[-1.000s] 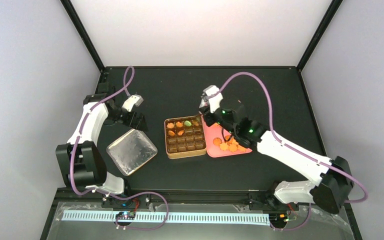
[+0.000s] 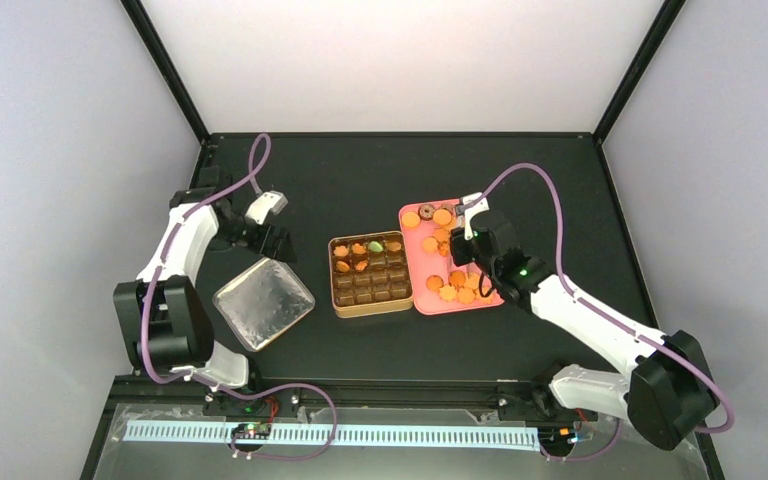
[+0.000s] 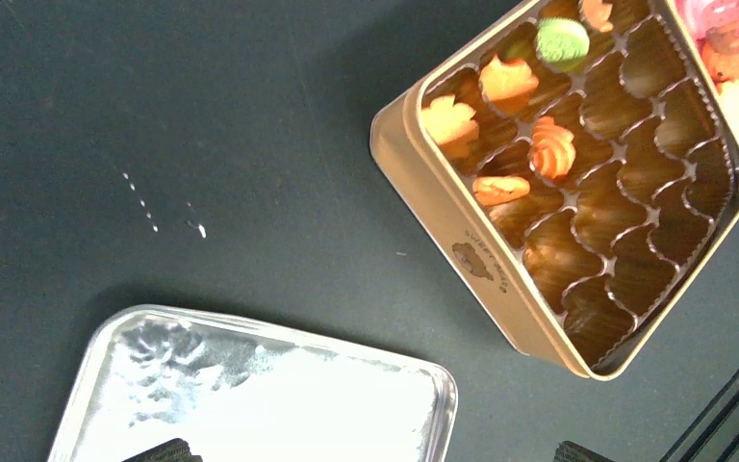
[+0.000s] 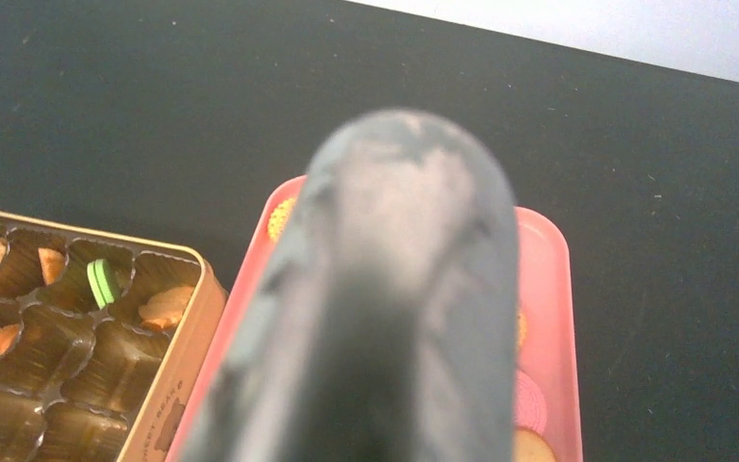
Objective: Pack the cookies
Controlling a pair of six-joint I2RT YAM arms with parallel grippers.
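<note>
A gold tin [image 2: 370,300] with a divided insert holds several cookies in its back compartments, one of them green [image 3: 562,40]. Right of it, a pink tray [image 2: 422,300] carries many orange cookies and some of other colors; a pink round cookie [image 4: 529,399] shows in the right wrist view. My right gripper [image 2: 465,250] is over this tray, blurred and large in that view, hiding much of it. My left gripper [image 2: 278,245] is open above the area behind the metal lid, its fingertips at the bottom edge of its wrist view.
The silver lid [image 2: 263,303] lies left of the tin. The back of the dark table is clear, bounded by pale walls.
My right gripper has moved right from near the tin's back right corner to over the pink tray. The left arm has shifted only slightly.
</note>
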